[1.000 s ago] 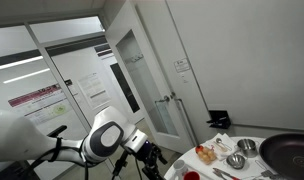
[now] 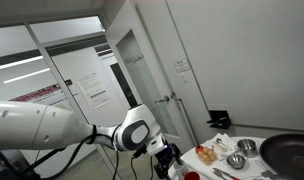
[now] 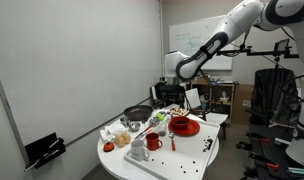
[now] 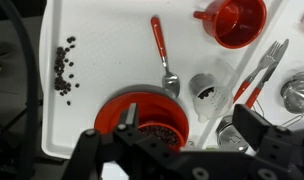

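My gripper stands open, its dark fingers spread over the lower part of the wrist view with nothing held between them. Below it, a red bowl [image 4: 170,133] with dark beans inside sits on a red plate [image 4: 114,108] at the white tray's edge. A red-handled spoon [image 4: 164,57] lies near the plate. Right of the spoon is a clear glass [image 4: 210,88] with something dark in it, and a red mug [image 4: 235,20] is at the top. In exterior view 1 the fingertips are hard to make out.
Loose dark beans [image 4: 62,68] lie scattered on the tray [image 4: 102,35]. A fork and knife [image 4: 262,72] with red handles rest at the right, near metal cups [image 4: 297,93]. A large dark pan [image 2: 289,154] is on the table farther off. Upper-middle tray surface has the red-handled spoon on it.
In exterior view 1 my arm has moved up and to the right, toward the table items. The table items look unmoved.
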